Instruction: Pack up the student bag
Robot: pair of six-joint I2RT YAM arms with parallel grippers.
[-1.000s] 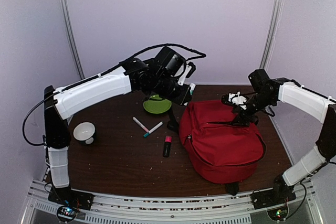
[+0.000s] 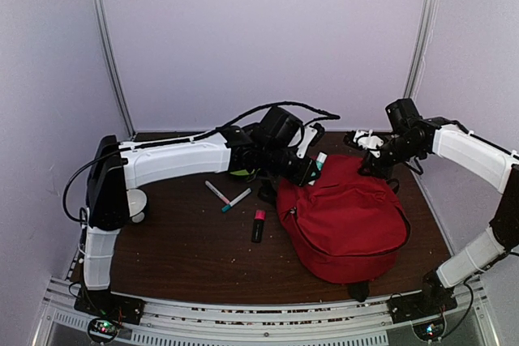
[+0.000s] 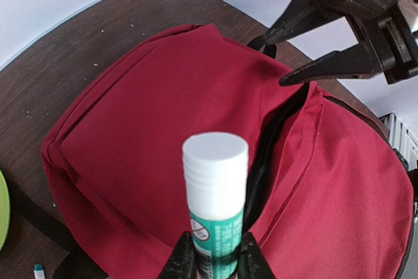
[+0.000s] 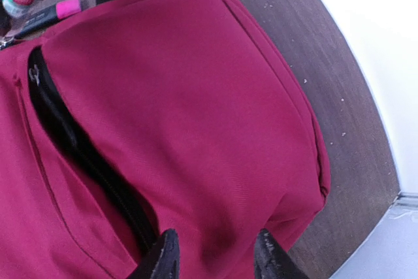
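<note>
A red backpack (image 2: 349, 224) lies on the right part of the table, a black-edged pocket opening (image 3: 264, 155) running across it. My left gripper is shut on a white-capped teal bottle (image 3: 215, 187), held above the bag's upper left in the top view. Over the far right of the bag hangs my right gripper, its fingers apart and mostly red cloth visible beyond them. In the left wrist view its open fingers (image 3: 333, 66) stand near the upper end of the pocket opening.
Two thin markers (image 2: 236, 199) lie crossing left of the bag, with a black pen with a pink cap (image 2: 258, 226) nearer the front. A white cup (image 2: 136, 202) is partly behind the left arm. The green plate (image 2: 241, 173) is mostly covered by that arm.
My left gripper has come right and lower with the bottle, over the bag. The right gripper has shifted slightly at the bag's upper edge, and the pocket opening looks less visible from above.
</note>
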